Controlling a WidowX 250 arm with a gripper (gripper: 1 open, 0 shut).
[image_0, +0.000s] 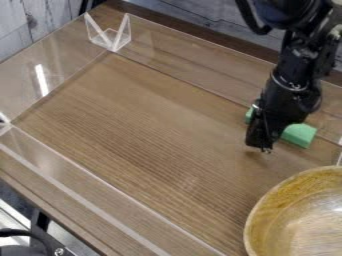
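The black robot gripper (263, 135) reaches down from the top right, its fingertips low beside a green object (297, 134) that lies on the wooden table (134, 130). The arm covers part of the green object, and whether anything is between the fingers cannot be made out.
A large round tan bowl (294, 220) fills the bottom right corner. A small clear plastic piece (107, 32) stands at the back left. The middle and left of the table are clear. Black cables show at the lower left edge.
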